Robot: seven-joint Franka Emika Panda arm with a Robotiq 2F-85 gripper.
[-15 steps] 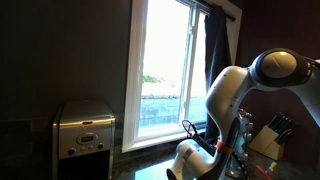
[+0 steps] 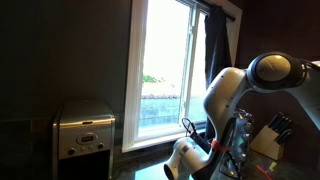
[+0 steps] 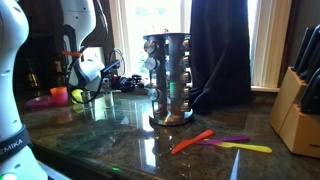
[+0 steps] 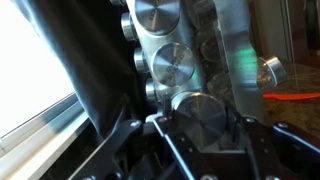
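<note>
A jar with a round metal lid sits between the fingers of my gripper in the wrist view, and the gripper is shut on it. The jar's body is hidden behind its lid. Right behind it rises the spice rack, with more metal-lidded jars in a column. In exterior view 2 the whole rack stands upright on the dark counter, while my gripper is to its left, dark and small. Whether the held jar still touches the rack cannot be told.
Red, purple and yellow utensils lie on the counter right of the rack. A knife block stands at far right, and a dark curtain hangs behind. A silver coffee maker is left of the window. The front counter has the coloured utensils on it.
In exterior view 1 the lower part of my arm has shifted slightly left and down over the last second. The surroundings look the same.
</note>
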